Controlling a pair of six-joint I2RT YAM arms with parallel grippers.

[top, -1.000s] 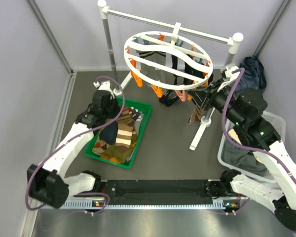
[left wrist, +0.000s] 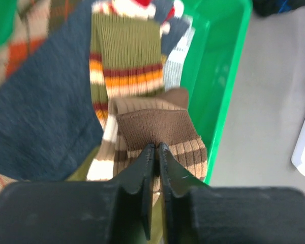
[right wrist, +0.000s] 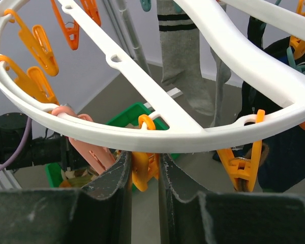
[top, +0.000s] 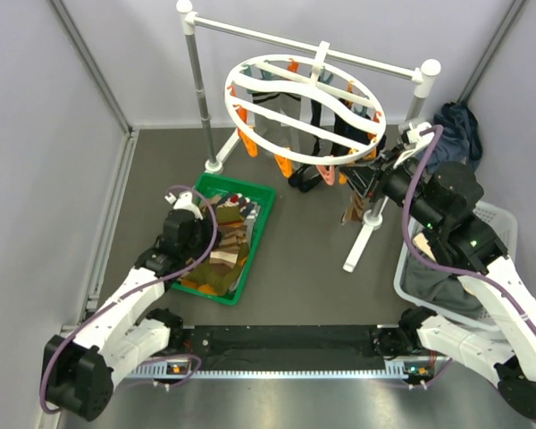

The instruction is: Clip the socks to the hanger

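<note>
In the green bin [top: 261, 223] lies a pile of socks, with a brown striped sock [left wrist: 175, 129] under the fingertips of my left gripper; the fingers are close together, and whether they grip it is unclear. My right gripper is shut on an orange clip [right wrist: 141, 170] at the front rim of the round white hanger [top: 299, 89]. Other clips line the rim, among them a pink one [right wrist: 91, 145]. A grey sock with black stripes [right wrist: 178, 56] and dark items hang behind.
The hanger's stand [top: 198, 80] has feet on the grey floor. A white basket [top: 411, 286] with cloth stands at the right, a dark blue bundle [top: 456, 134] behind it. Between bin and basket is a white foot of the stand.
My left arm now sits lower over the bin than it did about a second ago. The right arm has not visibly moved.
</note>
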